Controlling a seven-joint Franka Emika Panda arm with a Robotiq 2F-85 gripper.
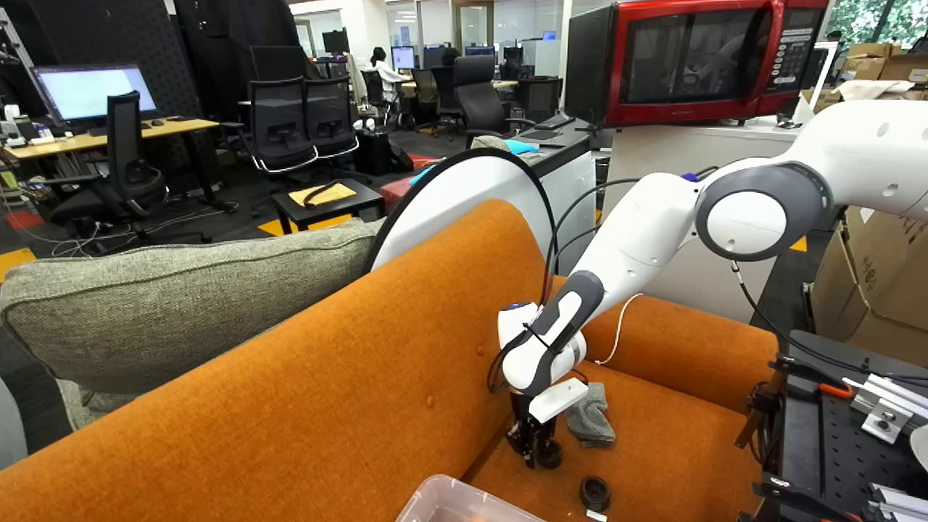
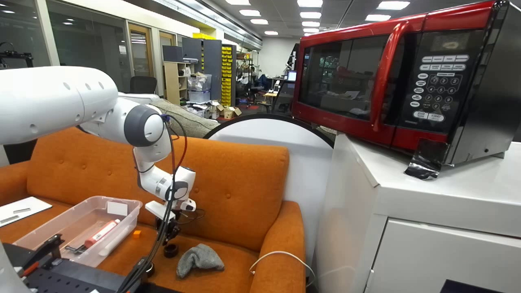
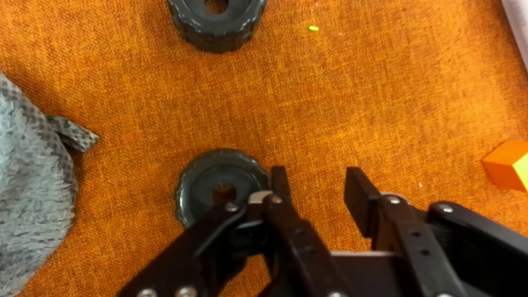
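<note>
Two black ridged wheels with centre holes lie on the orange couch seat. In the wrist view, the nearer wheel [image 3: 222,173] is left of the fingers, partly hidden behind the left finger. The other wheel [image 3: 216,29] is cut by the top edge. My gripper stands open above the seat, with only orange fabric seen between its fingertips. From the first exterior view, the gripper [image 1: 528,457] points down beside the nearer wheel [image 1: 549,454], and the farther-off wheel [image 1: 595,493] lies apart from it. Whether a finger touches the nearer wheel cannot be told.
A grey cloth [image 2: 199,259] lies right of the gripper in the second exterior view. Left of it are an orange block [image 2: 137,234] and a clear bin [image 2: 36,239] containing a red-and-white tube [image 2: 101,232]. The couch backrest [image 2: 229,171] rises close behind.
</note>
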